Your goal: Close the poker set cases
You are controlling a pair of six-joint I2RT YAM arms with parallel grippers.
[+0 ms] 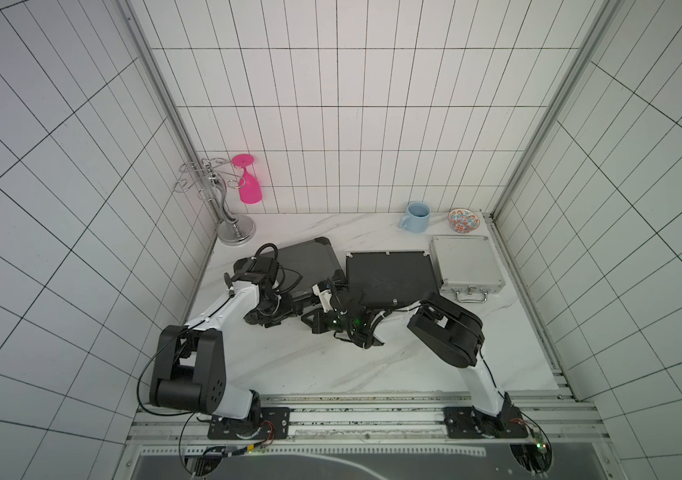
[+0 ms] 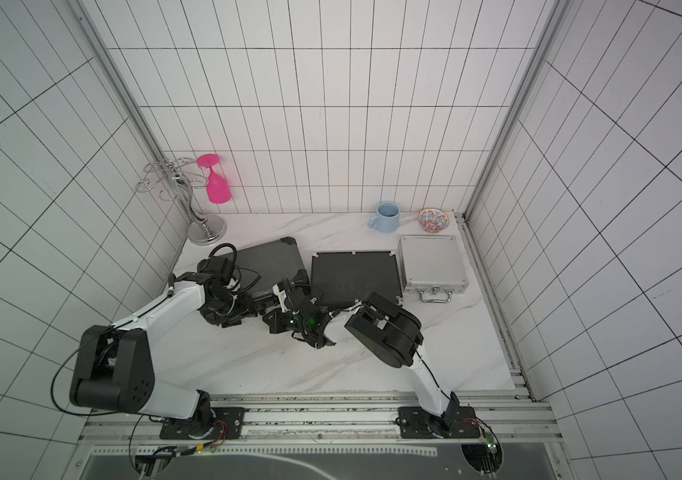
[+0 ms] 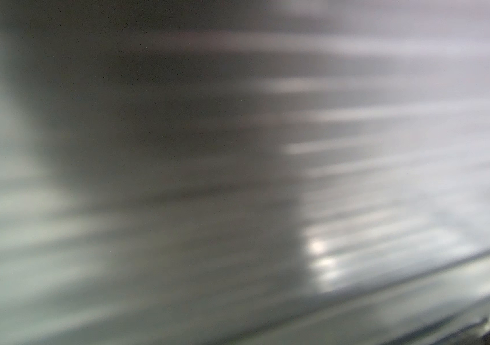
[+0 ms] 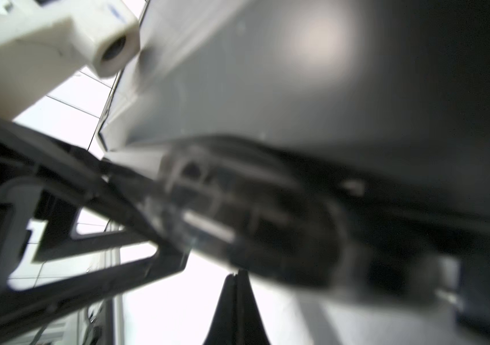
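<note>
Three cases stand in a row on the white table. The left one shows a dark grey panel (image 1: 302,257), set at an angle, its front covered by both arms. The middle case (image 1: 393,276) shows a flat black face with pale corners; its front edge is partly behind my right arm. At right, a silver case (image 1: 465,260) lies shut, handle forward. My left gripper (image 1: 279,313) is at the front of the left case; whether it is open or shut cannot be made out, and its wrist view is blurred by metallic streaks. My right gripper is shut, nothing visible between its fingers, close to a blurred dark object.
A blue mug (image 1: 415,217) and a patterned bowl (image 1: 463,221) stand behind the silver case. A metal stand (image 1: 235,229) with a pink goblet (image 1: 250,188) occupies the back left. Both arms come close together in front of the left case. The front right of the table is clear.
</note>
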